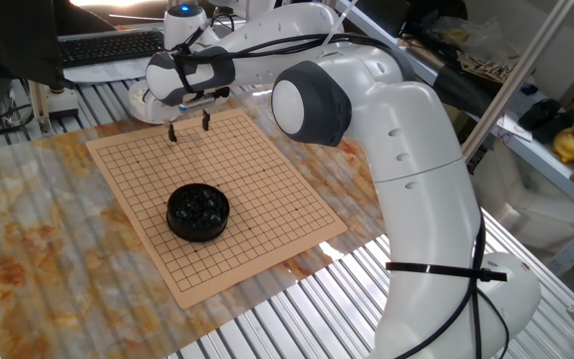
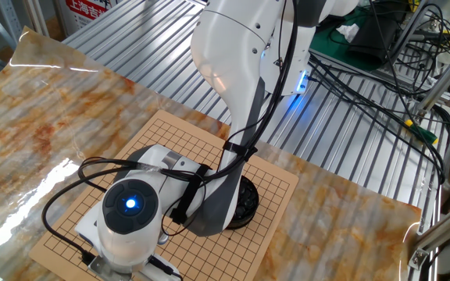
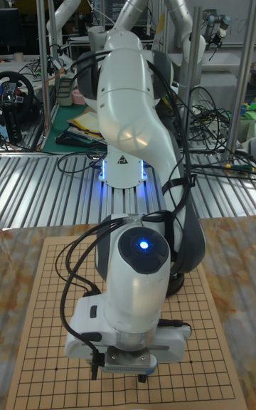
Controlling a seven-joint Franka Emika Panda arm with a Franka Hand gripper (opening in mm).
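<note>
A round black bowl filled with dark, shiny stones rests on the gridded wooden board. In exterior view 2 the arm hides part of that bowl. My gripper is over the board's far edge in exterior view 1, well apart from the bowl. Its two black fingers point down with a wide gap between them, so it stands open and nothing shows in the gap. From exterior view 3 the gripper appears low over the board, and its housing covers the grid lines behind it.
A marble-patterned sheet lies under the board, with ribbed metal table beyond it. At the back in exterior view 1 is a keyboard. Bare sheet extends to the board's left; the board's grid is otherwise clear of loose stones where visible.
</note>
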